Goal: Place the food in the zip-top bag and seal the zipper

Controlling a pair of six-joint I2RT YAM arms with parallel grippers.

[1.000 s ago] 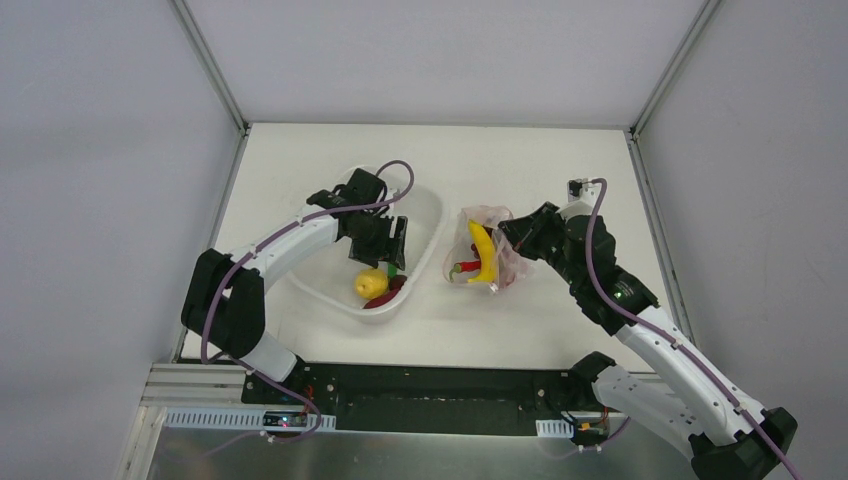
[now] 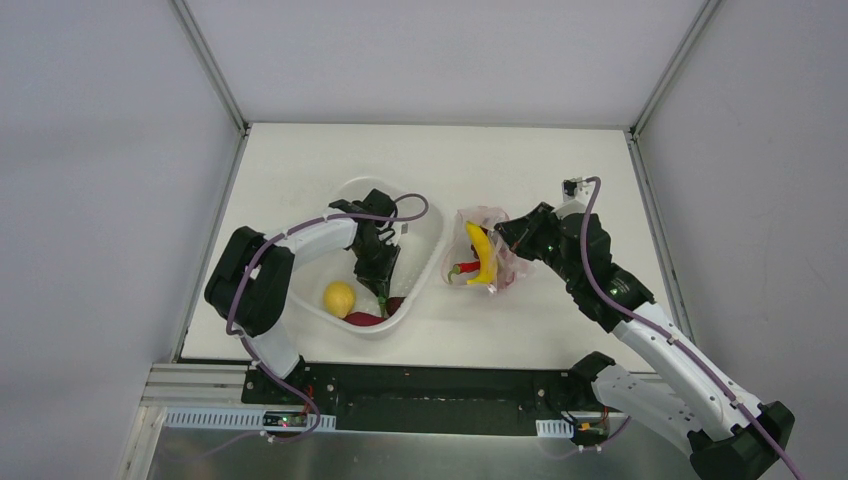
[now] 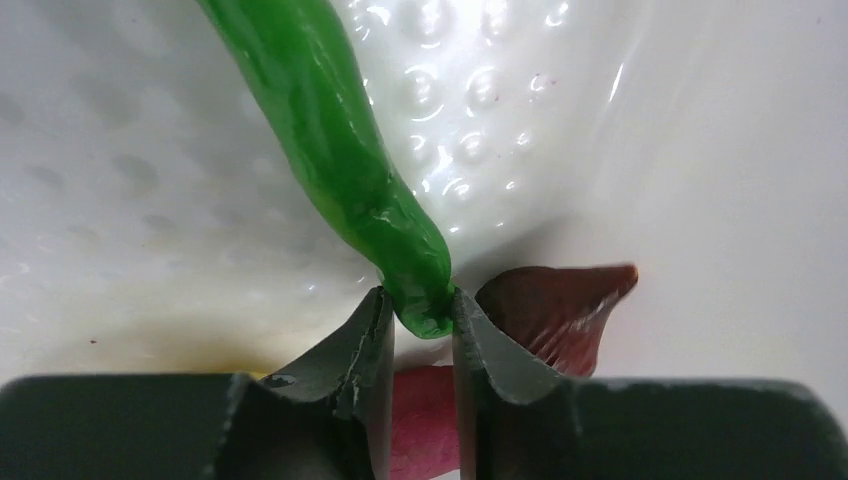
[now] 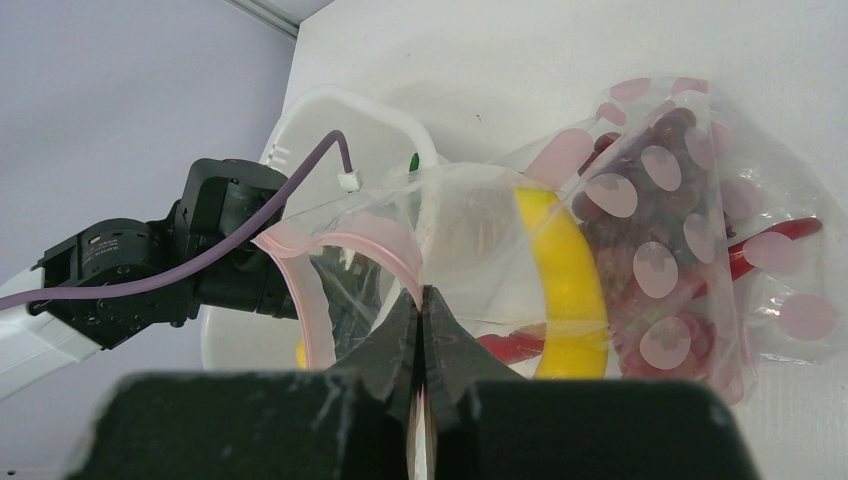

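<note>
The green pepper [image 3: 330, 130] has its end pinched between the fingertips of my left gripper, inside the white bowl [image 3: 720, 200]. A yellow lemon [image 2: 339, 298], a long dark-red food [image 2: 363, 319] and a brown-red pointed piece [image 3: 555, 310] lie beside it in the bowl. My right gripper is shut on the pink-edged rim of the clear zip bag [image 4: 460, 215], whose mouth gapes toward the bowl. Through the plastic show a banana [image 4: 565, 280], dark grapes [image 4: 670, 165] and red peppers [image 4: 780, 230].
Bare white table [image 2: 420, 150] lies behind the bowl and bag, and also in front of them. Only a narrow gap separates the bowl from the bag. Grey walls stand on both sides.
The left gripper has moved lower toward the bowl's front, and its fingers have come together on the green pepper. The lemon has shifted left. My right gripper and the bag stay almost still.
</note>
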